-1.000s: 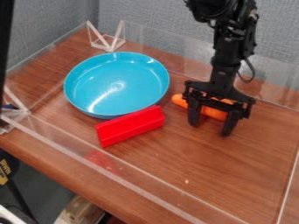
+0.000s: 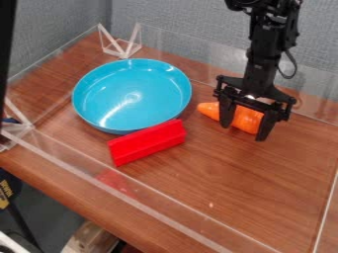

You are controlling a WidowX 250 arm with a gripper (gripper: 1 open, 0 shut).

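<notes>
My black gripper point(image 2: 254, 111) is down over an orange carrot-like object point(image 2: 211, 108) at the right of the table, its fingers straddling the object's thicker end. Whether the fingers press on it is hard to tell. A blue round bowl point(image 2: 130, 93) sits to the left, and a red block point(image 2: 146, 141) lies in front of the bowl, apart from the orange object.
The wooden table point(image 2: 224, 198) is clear at the front right. Transparent low walls run round its edges, with white bracket-like pieces point(image 2: 119, 44) at the back left and left side. A grey padded wall stands behind.
The gripper has shifted slightly up and to the right, uncovering more of the orange object, which appears to have shifted a little with it. Bowl and red block are unchanged.
</notes>
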